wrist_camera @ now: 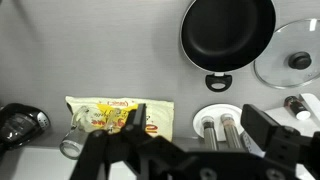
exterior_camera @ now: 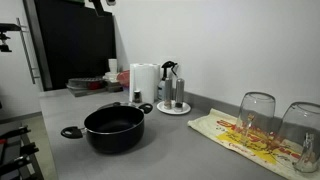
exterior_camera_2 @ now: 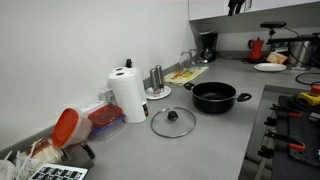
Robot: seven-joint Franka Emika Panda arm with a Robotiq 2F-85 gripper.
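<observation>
A black two-handled pot (exterior_camera: 114, 128) stands uncovered and empty on the grey counter; from above, the wrist view shows the pot (wrist_camera: 228, 35) near the top. Its likely lid, a glass one with a black knob (exterior_camera_2: 172, 115), lies flat beside it. My gripper is open, its black fingers spread wide with nothing between them. In the second exterior view the gripper (exterior_camera_2: 238, 6) hangs high over the counter, cut off by the top edge. Two upside-down glasses (exterior_camera: 256, 115) rest on a yellow-and-white cloth (exterior_camera: 219, 126).
Two grey mills (exterior_camera: 179, 94) stand on a white plate (exterior_camera: 174, 108) near a paper towel roll (exterior_camera_2: 127, 96). An orange bowl (exterior_camera_2: 69, 127) sits by the dish rack at the left. The counter's front area (exterior_camera_2: 190, 158) is clear.
</observation>
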